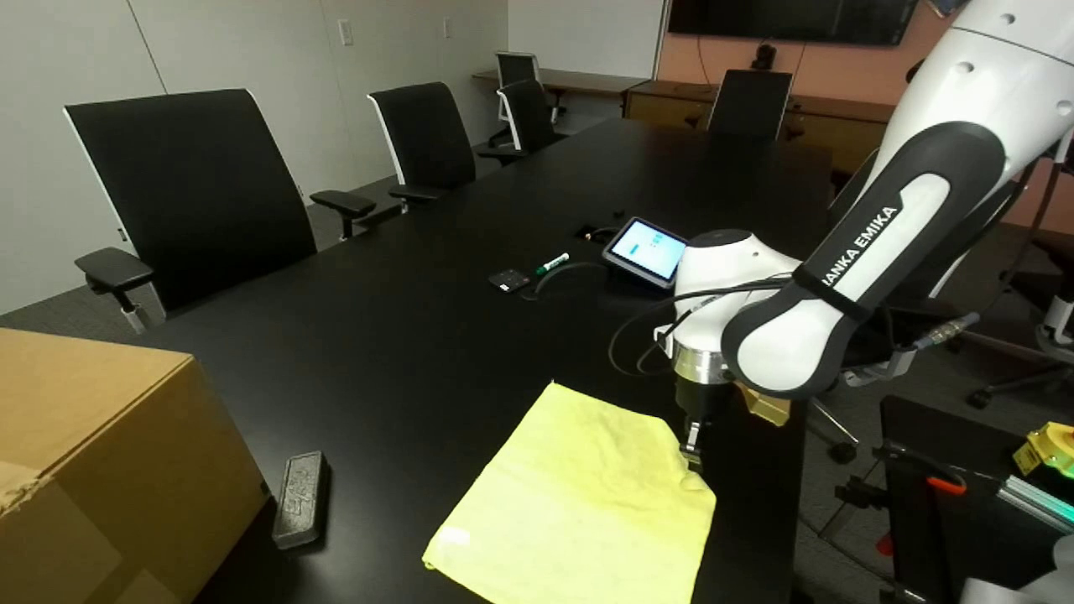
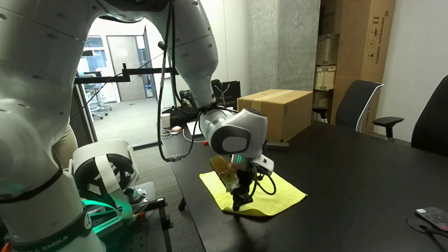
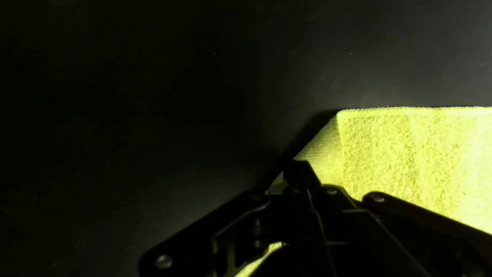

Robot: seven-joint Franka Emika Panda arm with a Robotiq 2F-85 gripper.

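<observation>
A yellow cloth point(image 1: 584, 493) is spread on the black table, lightly wrinkled toward its right side. At its right edge, close to a corner, my gripper point(image 1: 692, 463) points down with its fingers shut. Seen from the wrist, the edge of the cloth point(image 3: 396, 157) runs slanting in to the fingertips of my gripper and looks pinched there, with a dark shadow alongside. Exterior view 2 has the gripper point(image 2: 237, 207) at the near edge of the cloth point(image 2: 281, 193), which curves up slightly beside it. The fingers hide the exact pinched spot.
A cardboard box point(image 1: 111, 473) and a dark eraser-like block point(image 1: 301, 500) lie left of the cloth. Farther back are a tablet point(image 1: 646, 250), a green marker point(image 1: 553, 263) and a small black device point(image 1: 508, 281). The table's middle is clear.
</observation>
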